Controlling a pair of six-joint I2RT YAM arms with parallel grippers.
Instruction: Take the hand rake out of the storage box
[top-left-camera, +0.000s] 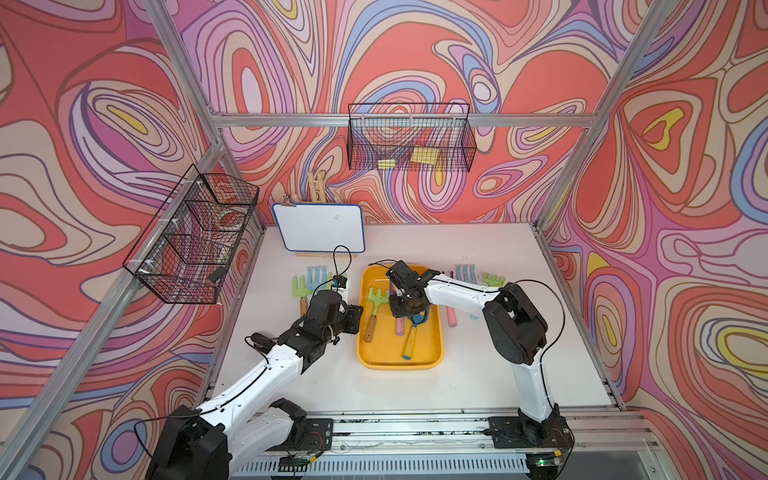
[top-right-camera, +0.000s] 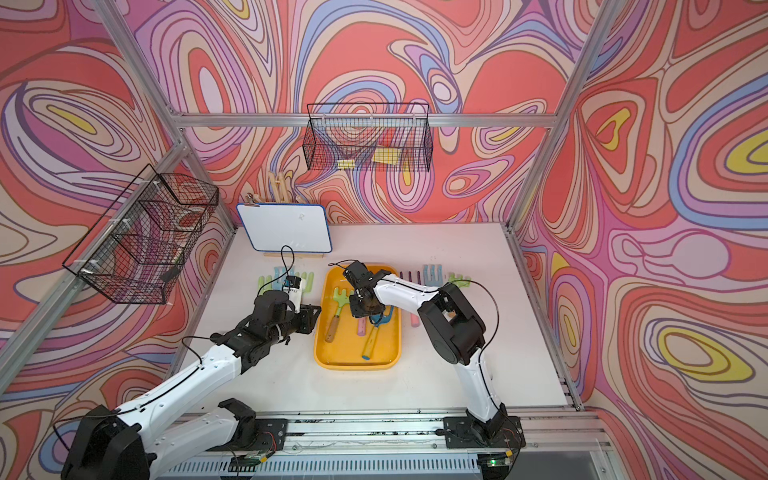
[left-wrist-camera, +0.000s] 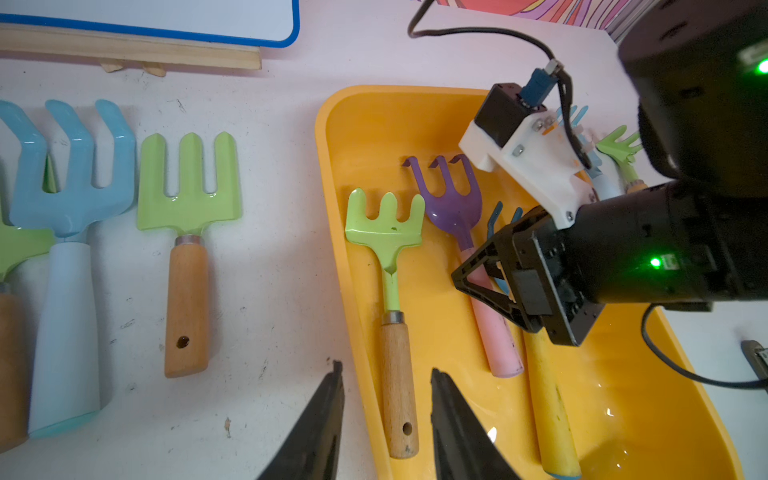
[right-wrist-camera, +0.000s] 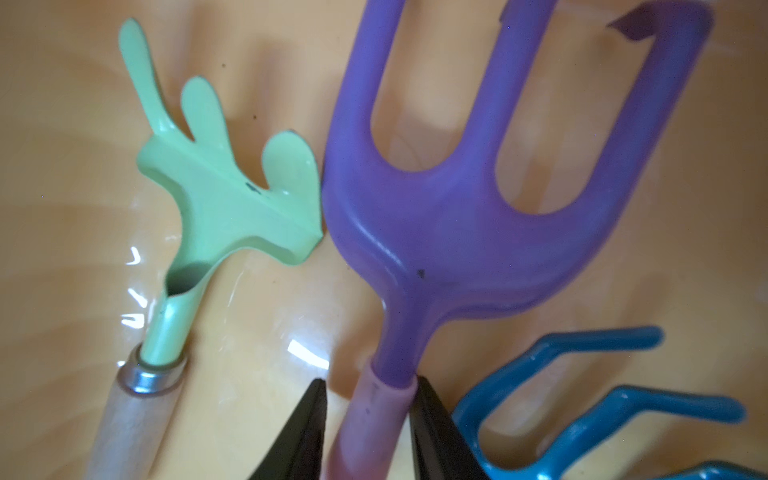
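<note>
The orange storage box holds a green fork, a purple hand rake with pink handle and a blue-headed tool with yellow handle. My right gripper is low in the box, its open fingers either side of the rake's pink handle just below the purple head. My left gripper hangs above the box's left edge by the green fork's wooden handle, open with nothing seen held.
More forks and rakes lie on the table left of the box and right of it. A whiteboard stands at the back left. Wire baskets hang on the frame. The table front is clear.
</note>
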